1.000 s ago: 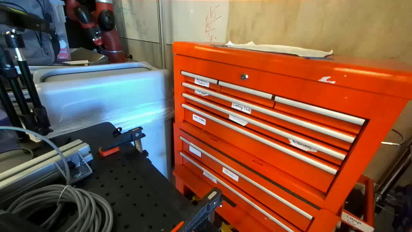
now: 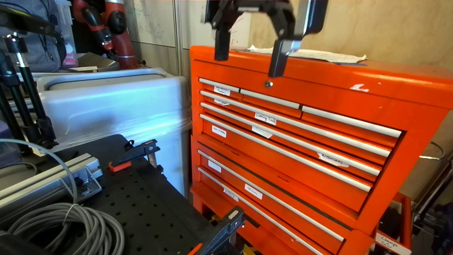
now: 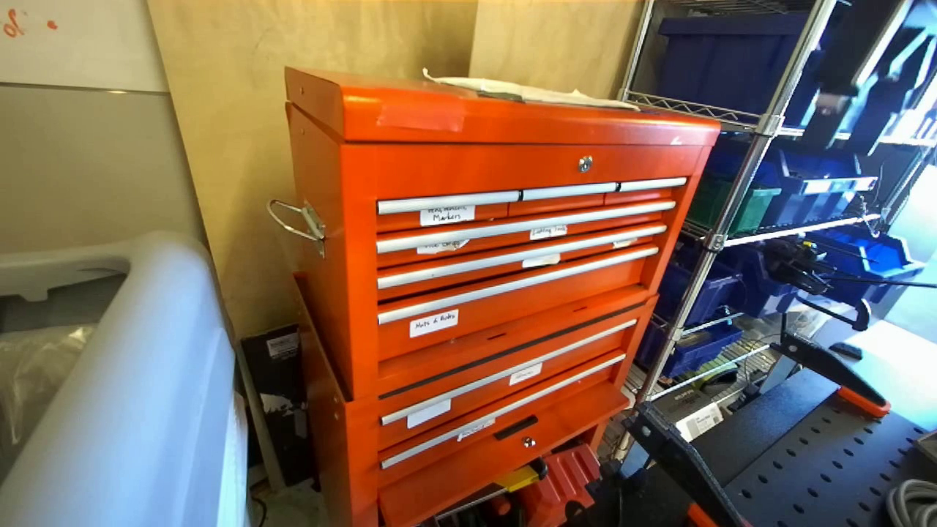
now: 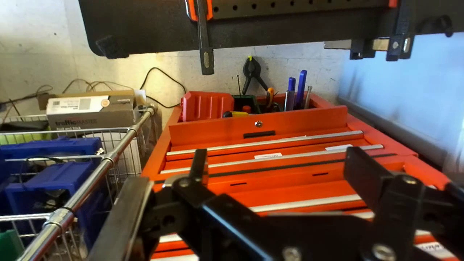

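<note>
A tall orange tool chest [image 2: 322,80] has several shut drawers with silver edge handles and handwritten labels. My gripper [image 2: 248,68] hangs at the top of exterior view 1, its fingers spread wide and pointing down. Nothing is between them. In exterior view 2 the tool chest [image 3: 492,132] stands in the middle, and part of my arm shows blurred at the top right. The wrist view looks down the front of the chest [image 4: 278,187], with the open gripper in front of its drawers. I cannot tell how far the fingers are from the handles.
A black perforated table [image 2: 140,204] with clamps and a coil of grey cable [image 2: 85,225] is near the chest's front. A pale bin [image 2: 119,110] stands beside the chest. Wire shelves with blue bins [image 3: 826,184] are on its other side. A white cloth [image 3: 536,92] lies on top.
One second ago no gripper showed in exterior view 1. The drawers look the same.
</note>
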